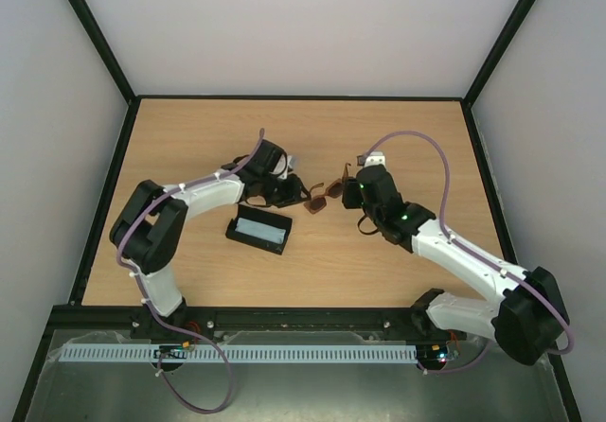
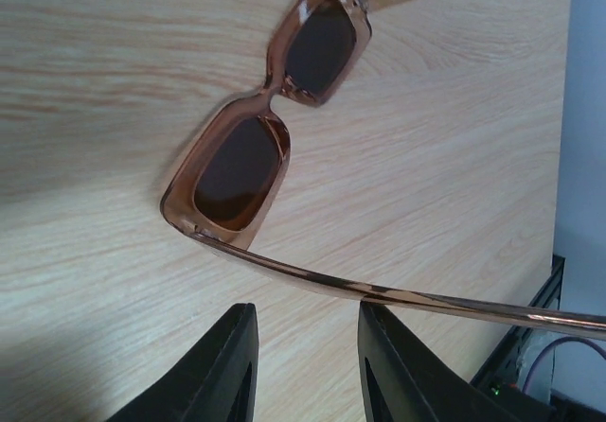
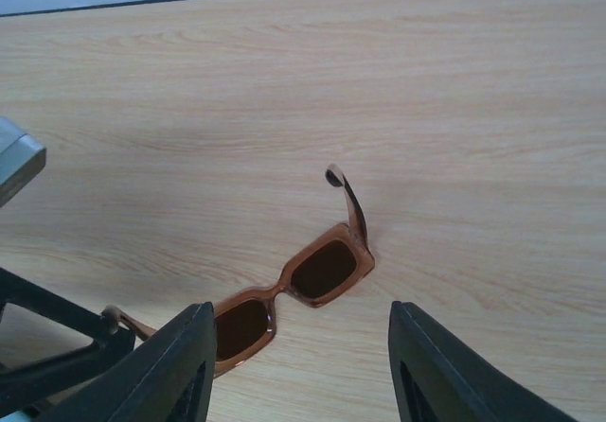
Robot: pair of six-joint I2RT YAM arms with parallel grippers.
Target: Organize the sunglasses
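Note:
Brown sunglasses [image 1: 317,204] lie on the table between the two grippers, temples unfolded. My left gripper is part open at the near temple [image 2: 294,272], which crosses just ahead of its fingertips; whether they touch is unclear. From the right wrist view, the left gripper's dark finger [image 3: 114,342] reaches that temple's tip. My right gripper stands open above the table, to the right of the sunglasses in the top view, nothing between its fingers. The far temple [image 3: 350,204] sticks up free. A black open case [image 1: 258,230] with a pale lining sits below the left gripper.
The wooden table [image 1: 407,124] is clear at the back and along the right. In the top view, the left arm [image 1: 213,195] passes above the case's upper side. A wall [image 1: 303,34] closes off the back.

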